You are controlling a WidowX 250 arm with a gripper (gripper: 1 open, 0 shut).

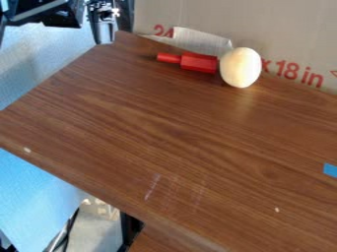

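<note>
A white egg-shaped object (pixel 241 68) stands upright near the back of the wooden table (pixel 158 148). Just left of it lies a red cylindrical object (pixel 198 63) with a thinner handle-like end pointing left. Part of the robot's black and silver hardware shows at the top left edge, beyond the table's back-left corner; whether its gripper is among these parts, and how it stands, I cannot tell.
A cardboard panel (pixel 297 34) with red print rises behind the table. A blue tape piece (pixel 330 169) is at the right edge. The middle and front of the tabletop are clear. Light blue surfaces lie beyond the left edge.
</note>
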